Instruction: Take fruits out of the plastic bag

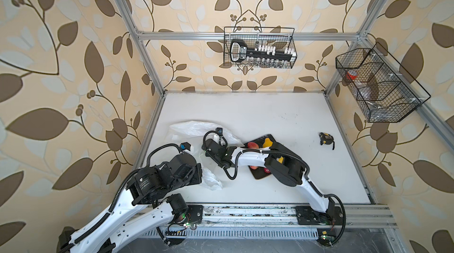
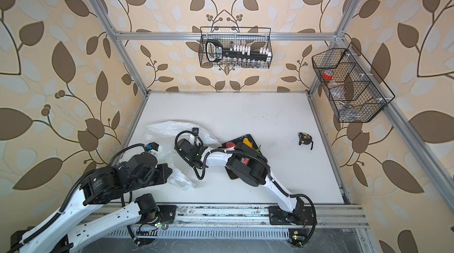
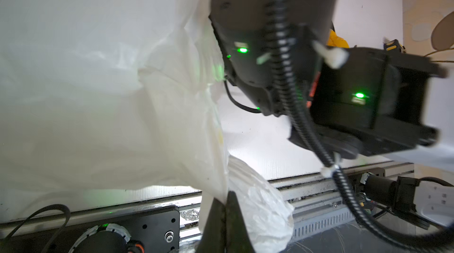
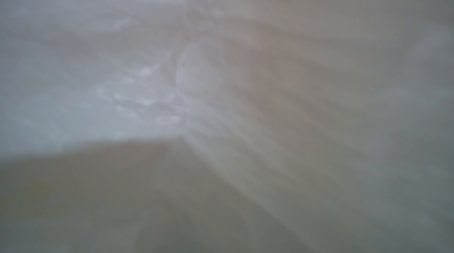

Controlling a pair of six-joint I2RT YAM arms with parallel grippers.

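Observation:
The white plastic bag (image 1: 189,127) lies crumpled on the left half of the table. In the left wrist view my left gripper is shut, with a fold of the bag pinched at its tips. My right gripper reaches in from the right at the bag; its fingers are hidden, and blurred white plastic (image 4: 198,73) fills the right wrist view. A faint yellowish patch shows at its lower left; I cannot tell what it is. On the black tray (image 1: 258,174), partly under my right arm, lie a red-orange fruit (image 1: 253,145) and a yellow fruit (image 1: 268,142).
The two arms stand close together over the bag. A tape measure (image 1: 326,138) lies at the table's right side. Wire baskets hang on the back (image 1: 260,47) and right (image 1: 383,82) walls. The back of the table is free.

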